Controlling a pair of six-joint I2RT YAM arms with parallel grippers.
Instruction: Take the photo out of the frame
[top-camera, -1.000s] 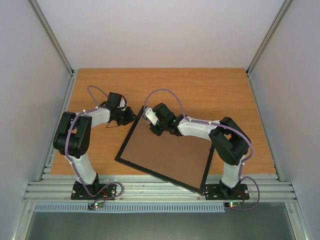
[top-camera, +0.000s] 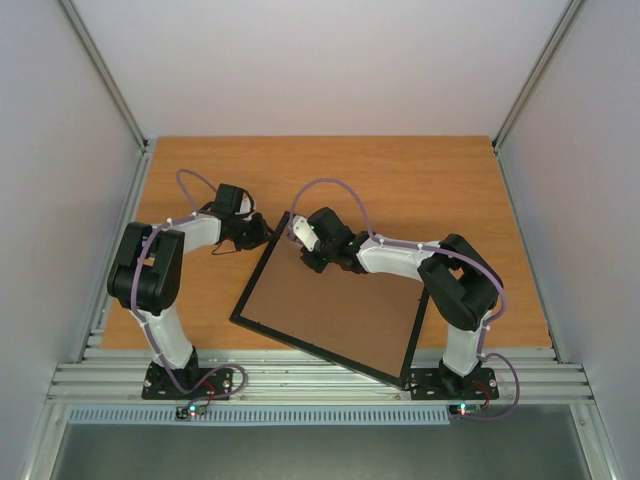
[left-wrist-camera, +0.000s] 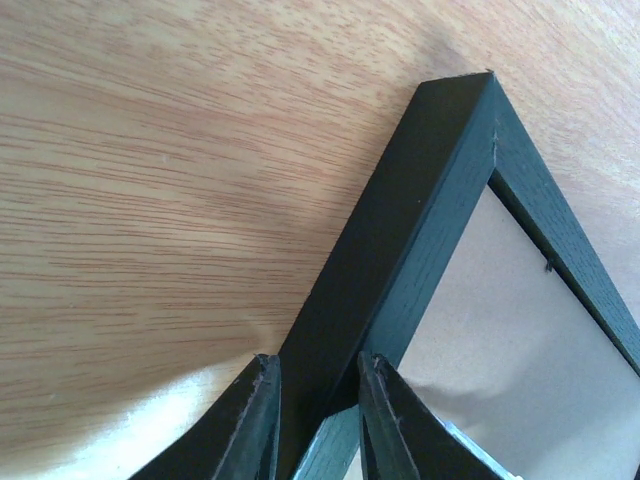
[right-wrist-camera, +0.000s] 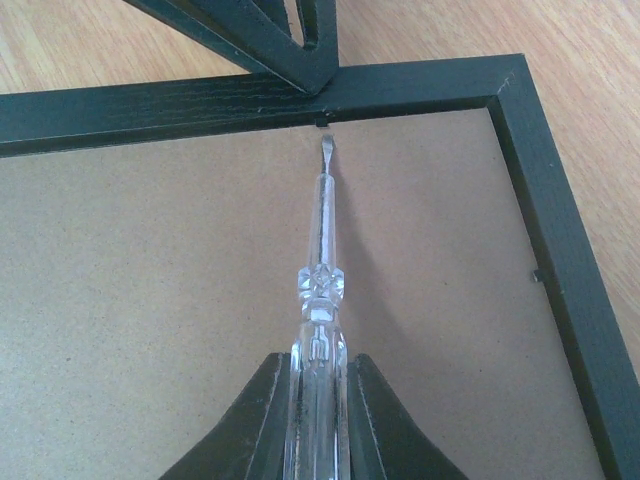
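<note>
The black frame (top-camera: 259, 331) lies on the table with its brown backing board (top-camera: 332, 312) facing up. My right gripper is shut on a clear-handled screwdriver (right-wrist-camera: 321, 230), whose flat tip rests just short of a small black tab at the frame's inner edge. My left gripper is part open at the frame's outer edge, near a corner, its fingertips over the black moulding; whether anything is between them is hard to tell. In the right wrist view, a dark gripper part stands on the frame edge above the screwdriver tip. The photo is hidden.
The wooden table (top-camera: 460, 185) is clear behind the frame and to the left behind my left arm. White walls stand at the back and both sides, with a metal rail along the front edge.
My right gripper has shifted very slightly in the top view. The left arm is almost unmoved.
</note>
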